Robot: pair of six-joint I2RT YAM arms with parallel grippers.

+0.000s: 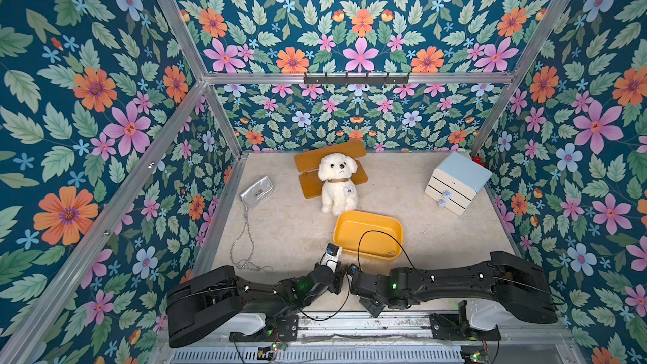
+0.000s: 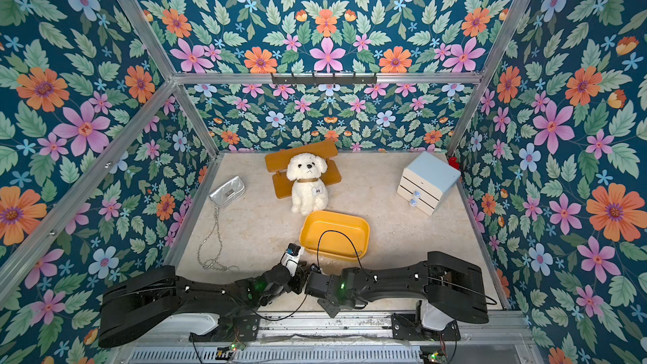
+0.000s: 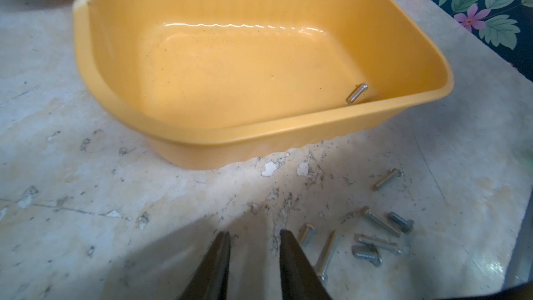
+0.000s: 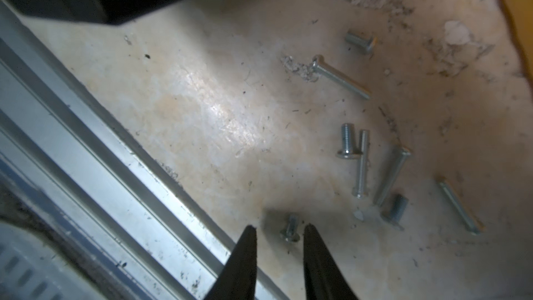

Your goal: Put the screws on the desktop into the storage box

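Observation:
Loose silver screws lie on the desktop before the yellow storage box (image 1: 368, 223): in the left wrist view a lone screw (image 3: 387, 179) and several (image 3: 376, 242) at lower right. One screw (image 3: 357, 93) rests inside the box. My left gripper is low near the box's front, fingers apart, with nothing seen between them. In the right wrist view my right gripper is open above a short screw (image 4: 291, 227) near the table's front edge, with other screws (image 4: 362, 161) farther right.
A white plush dog (image 1: 337, 185) sits on wooden boards behind the box. A small drawer unit (image 1: 457, 182) stands back right, a silver bag with chain (image 1: 256, 190) at left. A metal rail (image 4: 111, 155) runs along the front edge. Desk space is clear at far right.

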